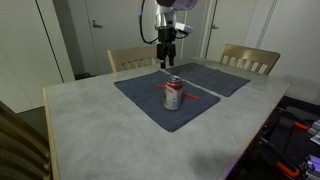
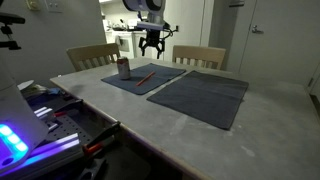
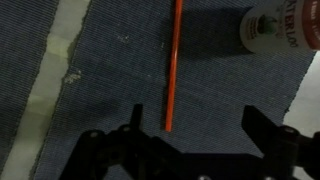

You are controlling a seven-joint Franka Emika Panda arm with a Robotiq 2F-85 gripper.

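Note:
A thin red stick lies on a dark cloth, running up and down in the wrist view. Beside it stands a can with a red and white label, cut off by the top right. In exterior view 1 the can partly covers the stick. My gripper is open, its two black fingertips apart, and the stick's near end shows in the gap between them. From outside, the gripper hangs above the table on the far side of the can, touching nothing.
A second dark cloth covers another part of the table, a narrow pale strip of tabletop separating the two. Chairs stand around the table. The near left of the tabletop is bare.

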